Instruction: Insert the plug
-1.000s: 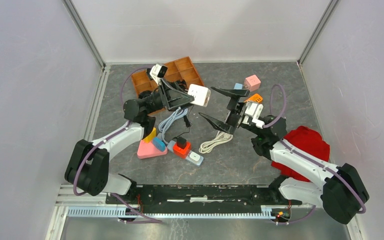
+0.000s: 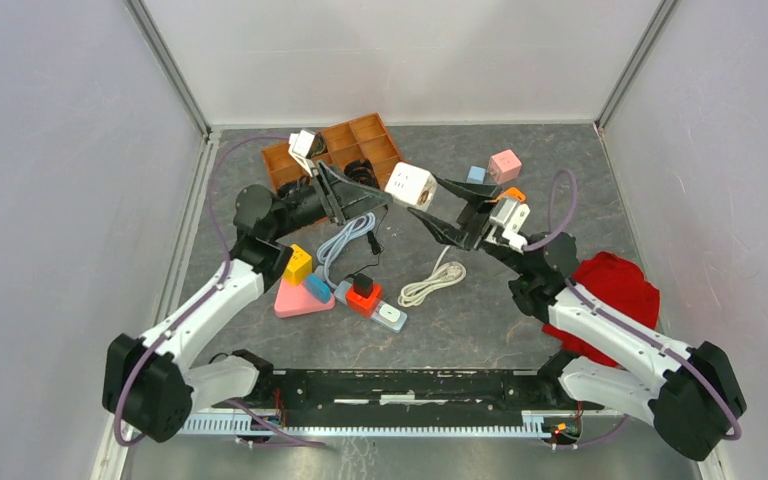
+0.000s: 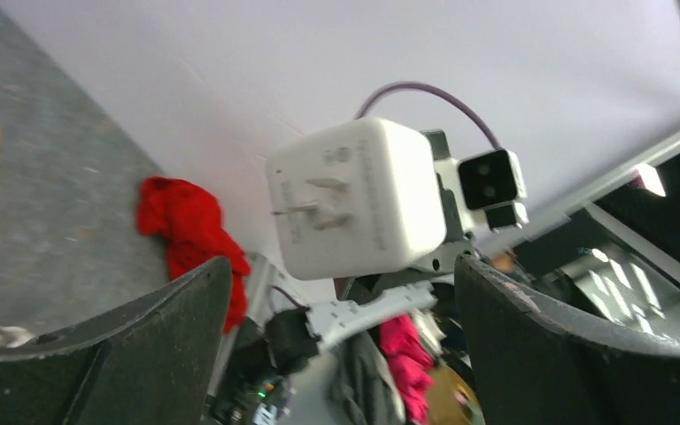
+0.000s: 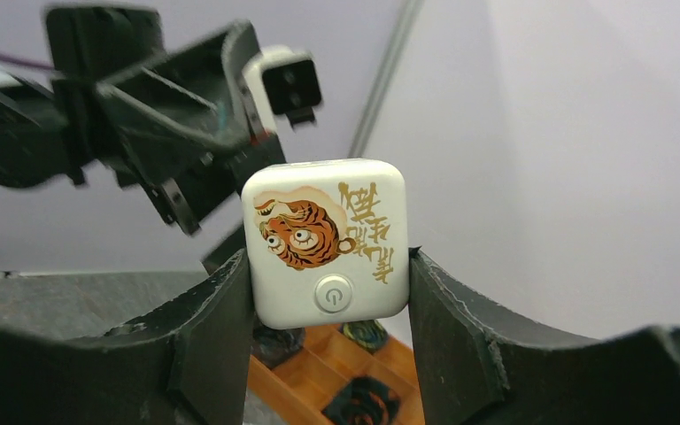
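A white cube plug adapter (image 2: 410,186) with a tiger print and power button hangs in the air between the grippers. My right gripper is shut on it, fingers on both sides. Its prongs face left, seen in the left wrist view on the plug (image 3: 354,199). My left gripper stands open just left of the plug, with nothing between its fingers.
Below lie an orange tray (image 2: 365,135), coiled cables, a red-and-grey power strip (image 2: 380,312), a pink pad (image 2: 295,305), small blocks and a red cloth (image 2: 615,290). Walls bound both sides and the back.
My right gripper has closed on the plug, and my left gripper has let go and backed away left. The plug has moved slightly right and up in the top view.
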